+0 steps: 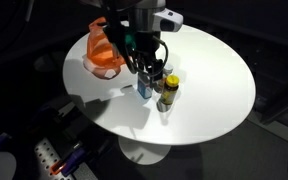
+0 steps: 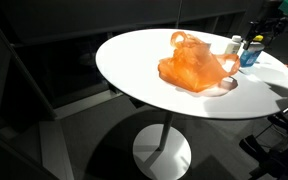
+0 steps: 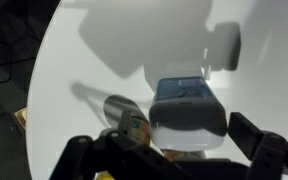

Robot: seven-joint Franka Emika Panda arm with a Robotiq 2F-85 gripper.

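Observation:
Above the group of small containers, my gripper [image 1: 150,71] points down with its fingers open. A blue container [image 1: 144,88] stands just below its fingers. Beside it is a yellow-capped amber jar [image 1: 169,92], and a whitish bottle [image 1: 166,72] stands behind, partly covered by the gripper. In the wrist view, a container with a pale, rounded top [image 3: 188,118] and a blue side lies between the spread fingers, with a gap on the right. Part of an amber jar [image 3: 139,130] shows by the left finger. Whether a finger touches anything is hard to tell.
All of this stands on a round white table [image 1: 216,75]. A crumpled orange bag [image 2: 197,65] lies on the table, away from the containers. In exterior view 1 the table's right side is clear. Dark floor surrounds the table.

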